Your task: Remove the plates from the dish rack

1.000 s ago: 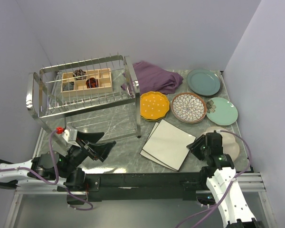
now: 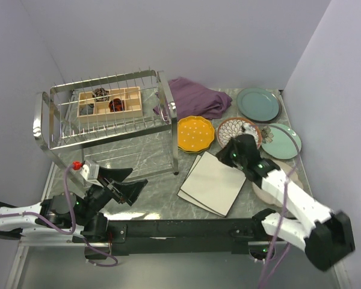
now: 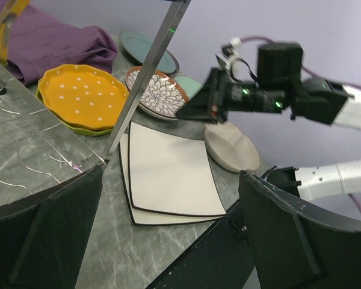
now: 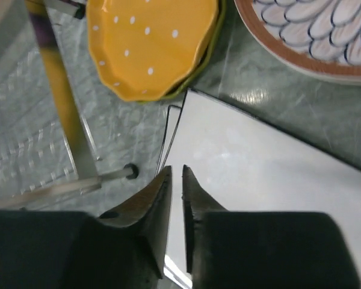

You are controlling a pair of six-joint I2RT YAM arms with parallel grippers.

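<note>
The metal dish rack (image 2: 108, 135) stands at the left of the counter, and I see no plates on its wires. To its right, plates lie in stacks: yellow dotted ones (image 2: 195, 133), flower-patterned ones (image 3: 156, 93), white square ones (image 2: 213, 185), teal ones (image 2: 258, 104), a mint one (image 2: 283, 142) and cream ones (image 3: 231, 147). My left gripper (image 2: 132, 182) is open and empty, in front of the rack. Over the white square plates hovers my right gripper (image 2: 224, 158), its fingertips (image 4: 188, 180) a narrow gap apart with nothing between them.
A wooden divided box (image 2: 110, 105) with bundled items shows through the rack's wires. Behind the yellow plates lies a crumpled purple cloth (image 2: 198, 98). Bare counter (image 2: 153, 195) stretches between my left gripper and the white plates.
My right arm has swung from the cream plates up and to the left, over the white square plates, and is blurred by motion. The left arm and all plates look unmoved.
</note>
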